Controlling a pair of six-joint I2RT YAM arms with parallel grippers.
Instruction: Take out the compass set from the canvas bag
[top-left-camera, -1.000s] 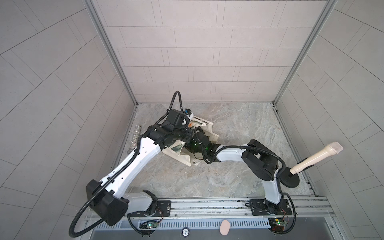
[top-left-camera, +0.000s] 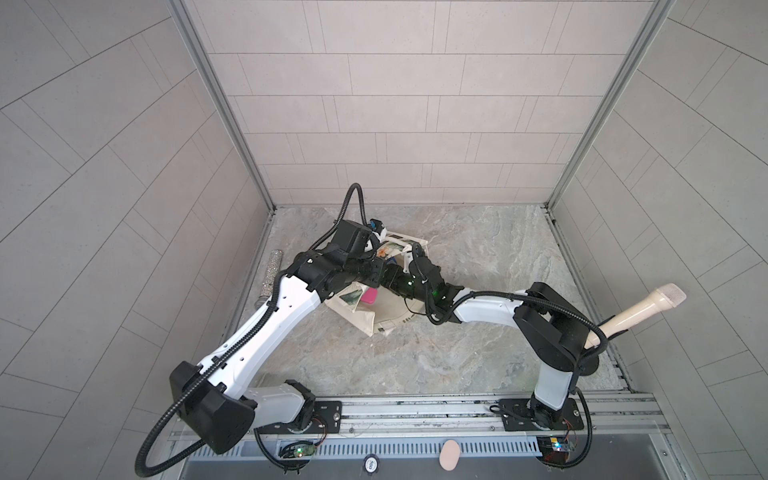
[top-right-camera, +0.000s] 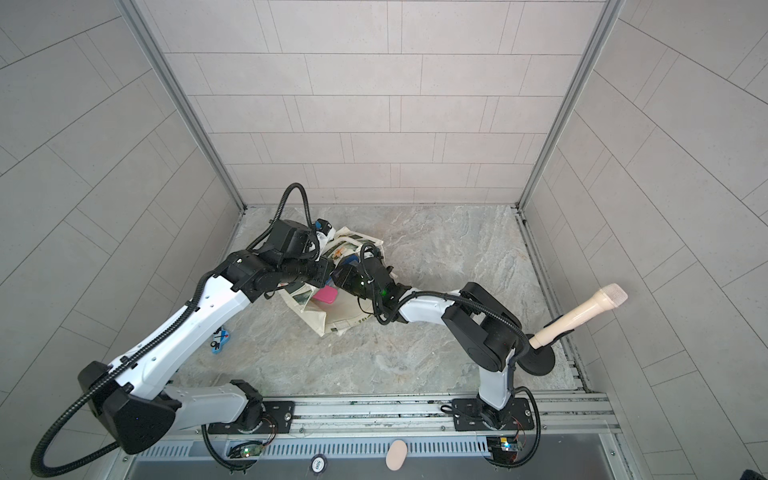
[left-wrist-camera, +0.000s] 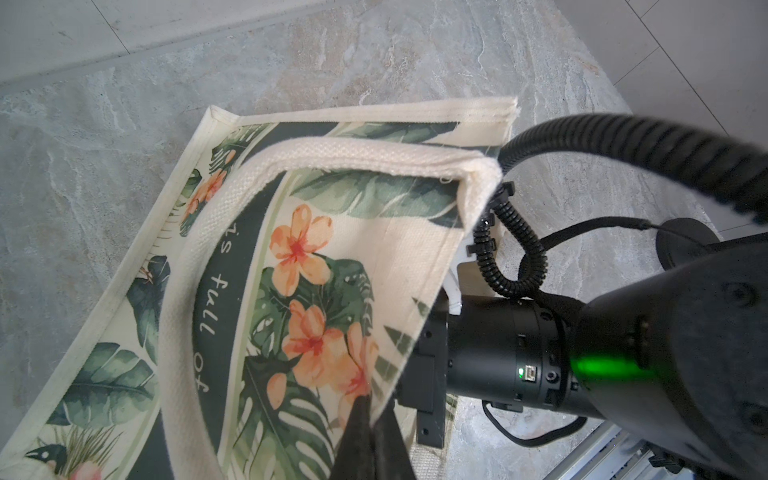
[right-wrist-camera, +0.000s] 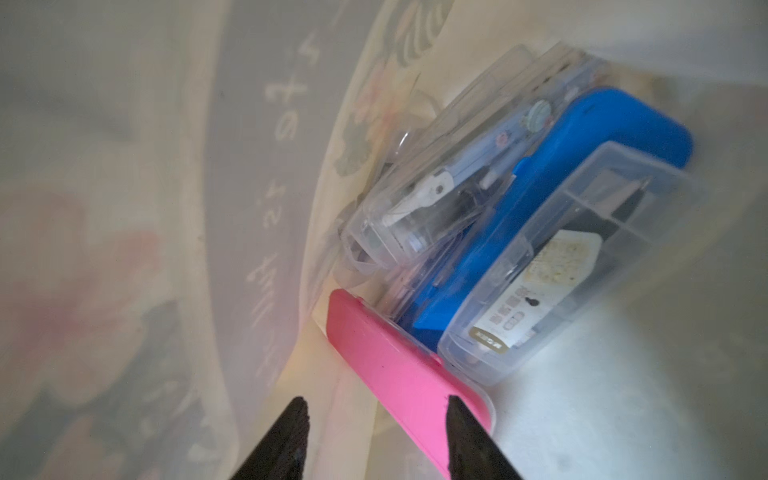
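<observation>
The canvas bag (left-wrist-camera: 136, 336), printed with flowers and leaves, lies open on the marble table. My left gripper is shut at its upper flap; any fabric between the fingertips is hard to see. My right gripper is partly open inside the bag, empty, above several cases: a pink case (right-wrist-camera: 400, 384), a blue case (right-wrist-camera: 552, 160), a clear case (right-wrist-camera: 544, 288) with a white label, and clear boxes (right-wrist-camera: 448, 184) holding what look like compass tools.
A glittery cylinder (top-left-camera: 270, 276) lies at the left edge, a small blue item (top-right-camera: 220, 340) front left. A cream handle (top-left-camera: 640, 312) stands at the right. The table right of the bag is mostly clear.
My right arm has risen and shifted slightly to the right, uncovering more of the pink case. The left arm has stayed almost still.
</observation>
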